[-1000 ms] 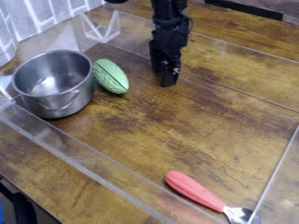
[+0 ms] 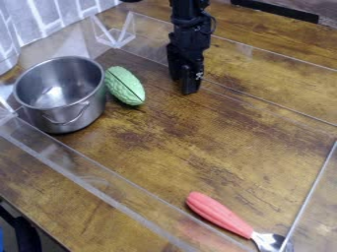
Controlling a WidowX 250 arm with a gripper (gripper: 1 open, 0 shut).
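Observation:
The black robot gripper (image 2: 186, 77) hangs at the top centre, its fingertips low over the wooden surface; whether it is open or shut is hard to tell. To its left lies a pale green, bumpy oval vegetable (image 2: 125, 86), with a steel pot (image 2: 59, 94) further left. A utensil with a pink handle (image 2: 218, 212) and a metal head lies at the bottom right.
The wooden tabletop (image 2: 211, 148) is clear in the middle. Transparent edges run along its sides, and a white patterned cloth or wall shows at the top left.

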